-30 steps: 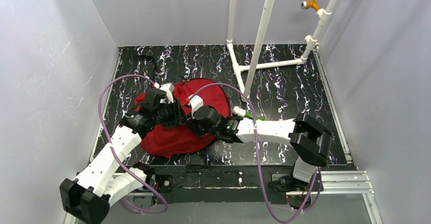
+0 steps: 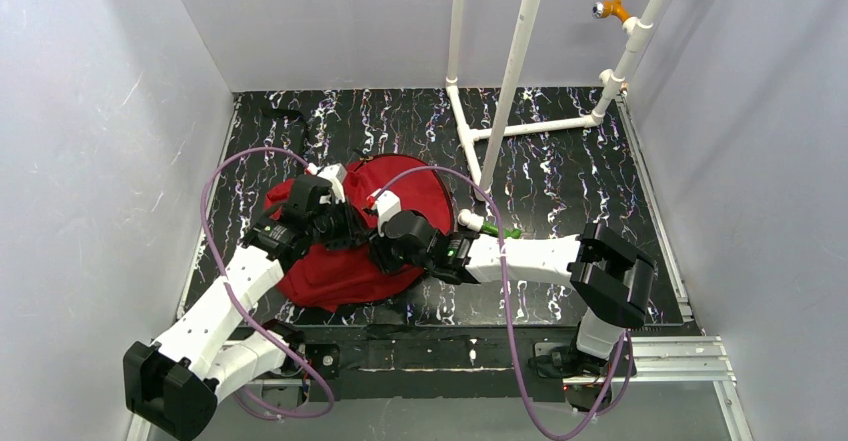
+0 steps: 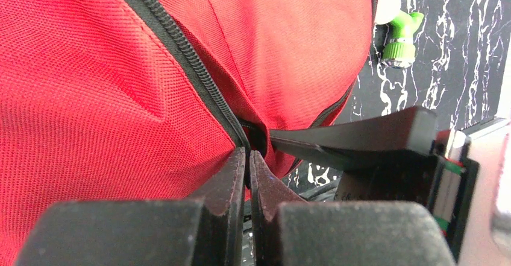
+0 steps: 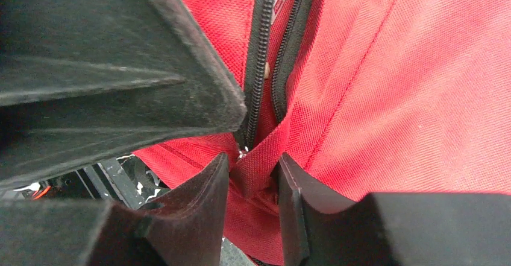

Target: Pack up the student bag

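Observation:
The red bag lies on the black table with its dark zipper running along the opening. At the zipper's end my left gripper is shut, its tips together over a dark edge; whether anything thin is pinched there cannot be made out. My right gripper stands open, with a fold of red cloth lying between its fingers. In the right wrist view the two zipper tracks are apart above that fold, and a large black finger of the left arm fills the upper left.
A white and green tap-like piece lies just right of the bag. Behind it stands a white pipe frame with an orange valve. A black strap lies at the back left. Bare table shows at the right.
Over the last second the left arm has shifted slightly right and its gripper has turned a little over the bag. The right arm has barely moved, and the bag stays in place.

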